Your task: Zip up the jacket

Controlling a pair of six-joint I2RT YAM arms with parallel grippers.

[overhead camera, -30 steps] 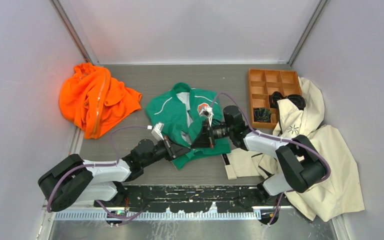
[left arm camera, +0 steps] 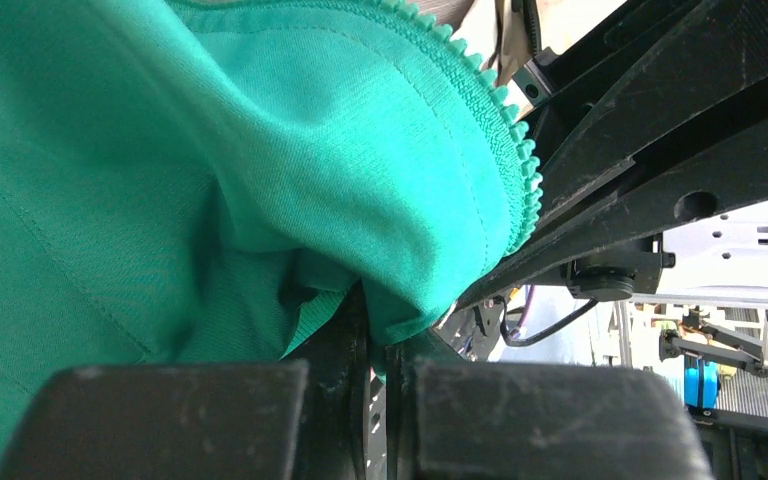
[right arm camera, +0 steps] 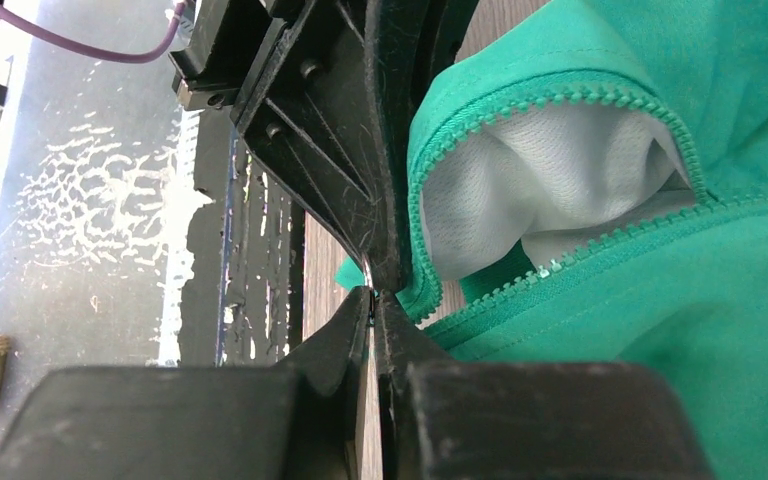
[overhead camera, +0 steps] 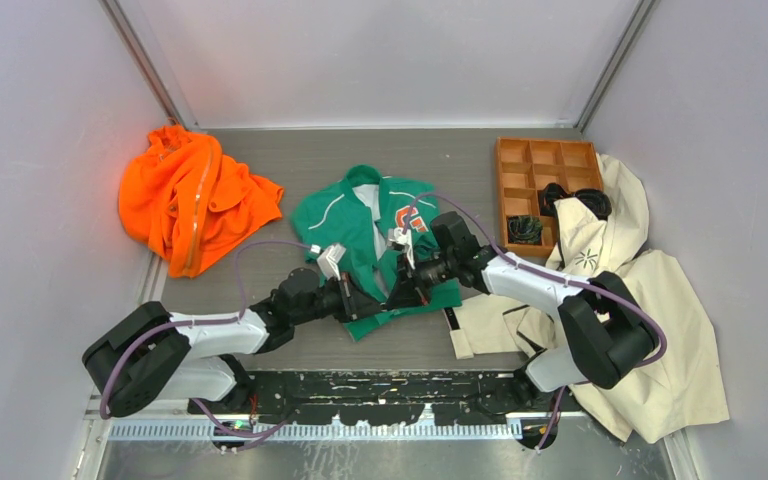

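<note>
A green jacket (overhead camera: 340, 215) lies spread on the table, its front parted over a pale lining (right arm camera: 550, 180). At its lower hem the two grippers meet tip to tip. My left gripper is shut on green fabric at the jacket's lower front edge. From the other side, my right gripper is shut at the bottom end of the zipper, a small shiny piece barely showing at its tips. Two rows of green zipper teeth (right arm camera: 610, 240) run apart around a gap and come close together near the tips. The exact grip is mostly hidden by the fingers.
An orange garment (overhead camera: 200, 195) is heaped at the left. To the right are a wooden compartment tray (overhead camera: 520, 180) with dark items and a cream garment (overhead camera: 680, 330). Bare table (overhead camera: 450, 150) shows behind the jacket.
Over the last second my right gripper has shifted slightly left and tilted, and the left arm has moved a little to the right. Both remain at the jacket's hem.
</note>
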